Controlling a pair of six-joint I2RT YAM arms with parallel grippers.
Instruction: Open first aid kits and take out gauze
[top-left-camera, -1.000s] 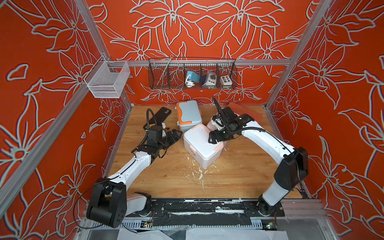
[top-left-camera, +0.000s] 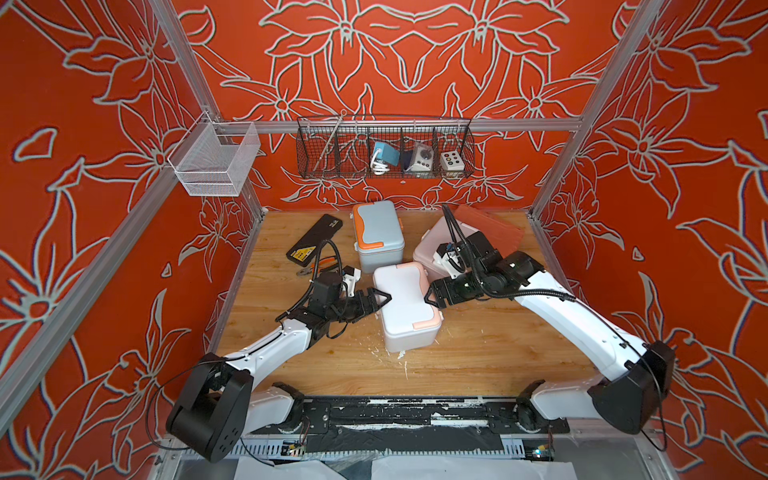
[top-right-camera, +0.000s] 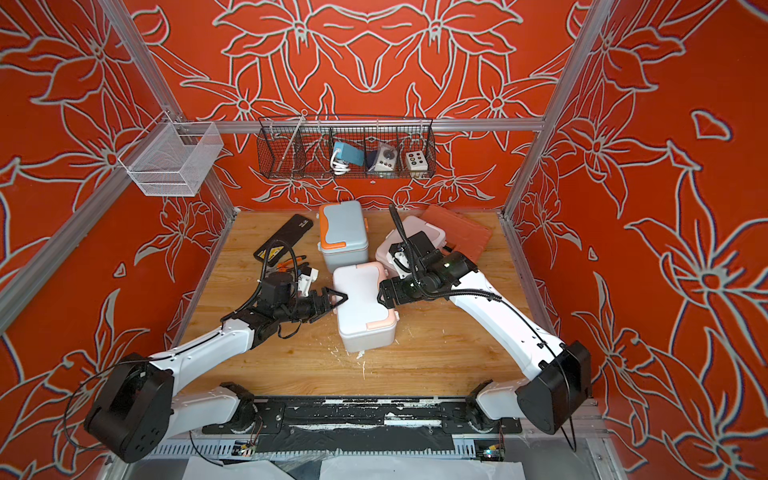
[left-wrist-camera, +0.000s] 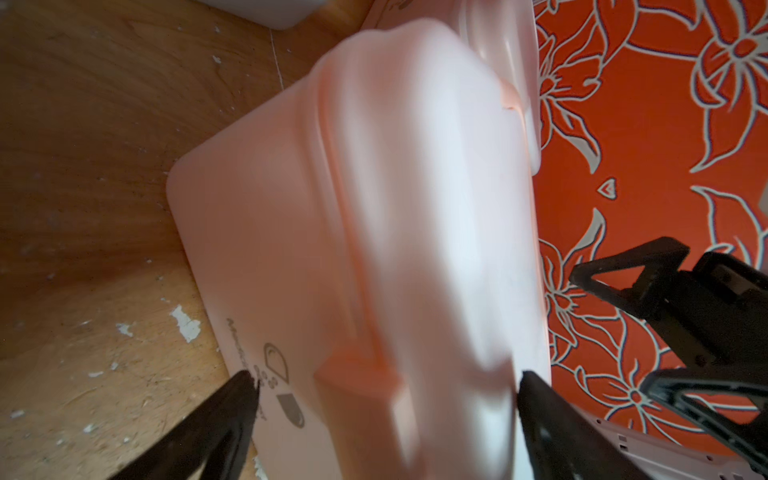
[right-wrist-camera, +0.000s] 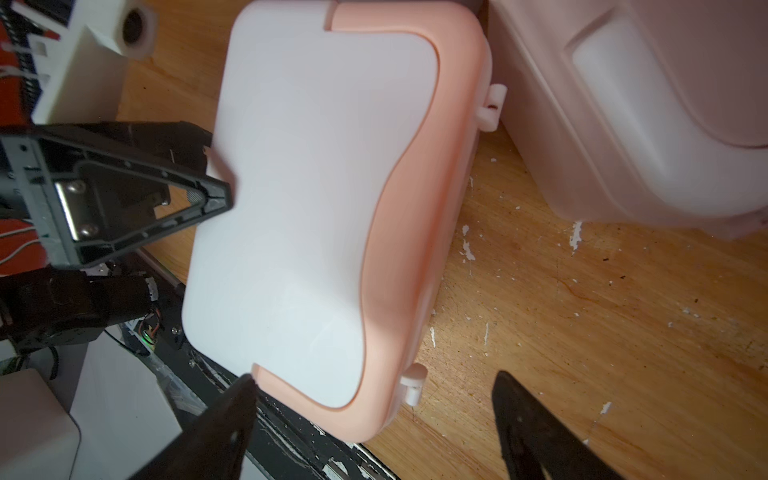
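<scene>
A closed kit with white lid and peach trim stands upright mid-table. My left gripper is open at its left side; in the left wrist view its fingers frame the lid edge and peach latch, contact unclear. At the kit's right side my right gripper stands partly open, its fingers wide apart with nothing held; one overlaps the lid's near corner in the right wrist view. Another closed kit, grey with orange trim, stands behind. A pink kit is partly hidden by the right arm. No gauze shows.
A black flat case and an orange-handled tool lie at the back left. A reddish flat item lies back right. A wire basket hangs on the back wall. The front table is clear.
The white kit has turned so it stands straighter to me. My left gripper has moved right to its side; my right gripper has moved down slightly and lies along its right edge.
</scene>
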